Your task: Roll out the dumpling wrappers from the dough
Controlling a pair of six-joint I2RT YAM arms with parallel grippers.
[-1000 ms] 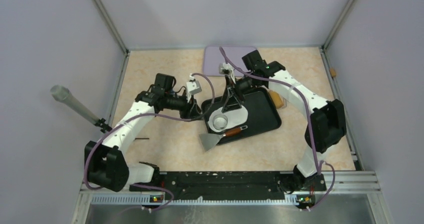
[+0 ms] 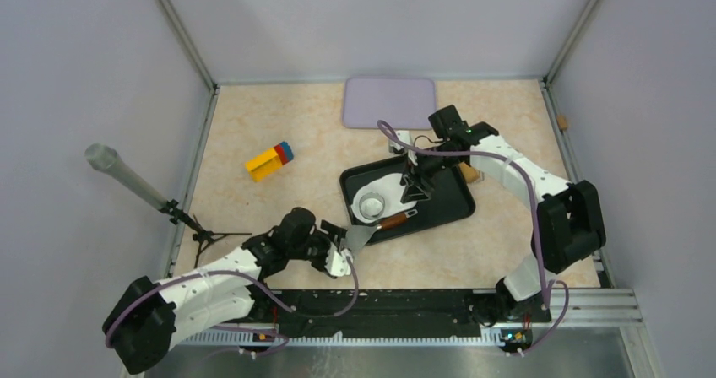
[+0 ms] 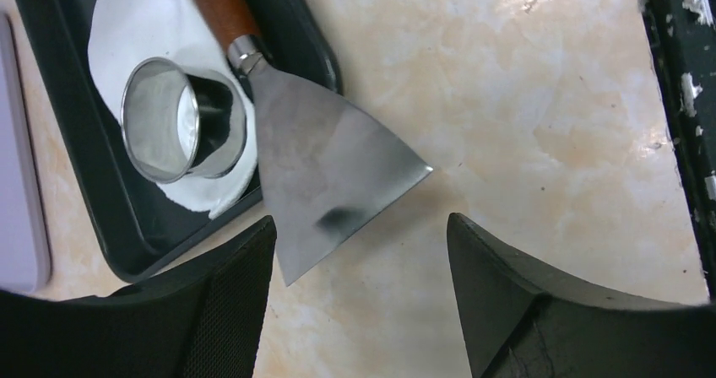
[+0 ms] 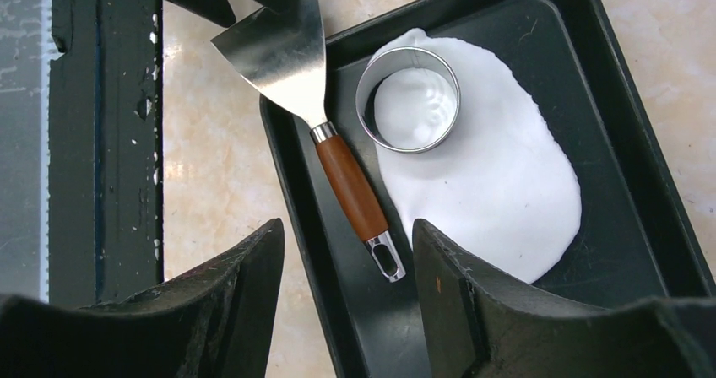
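A flat white dough sheet (image 4: 490, 175) lies in the black tray (image 2: 439, 222), with a steel ring cutter (image 4: 407, 59) standing on it. Beside the dough a spatula with a wooden handle (image 4: 350, 186) rests in the tray, its steel blade (image 3: 333, 159) over the near-left rim. My left gripper is open, low in front of that blade, nothing between its fingers. My right gripper hangs over the tray above the dough and handle, fingers apart and empty.
A lilac board (image 2: 388, 99) lies at the back. A yellow object with red and blue parts (image 2: 266, 163) is on the left. A wooden item (image 2: 469, 174) is partly hidden behind the right arm. The front-right table is clear.
The left arm has come down toward the front edge, to the spatula blade. The right arm has moved toward the front right over the tray. The spatula and cutter look unmoved.
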